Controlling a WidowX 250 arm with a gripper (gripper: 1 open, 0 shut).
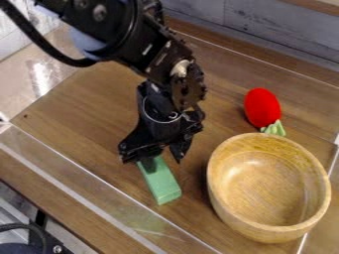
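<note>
My black gripper [157, 149] points down over the wooden table, low above the far end of a green block [162, 185], with its fingers open around or just over that end. The block lies flat near the front edge; its upper part is hidden by the gripper. To its right stands a wooden bowl [268, 203].
A red vegetable-like toy [263, 107] with a green top lies behind the bowl. The table's far-left part is clear. A clear edge strip runs along the front, and a grey wall stands at the back.
</note>
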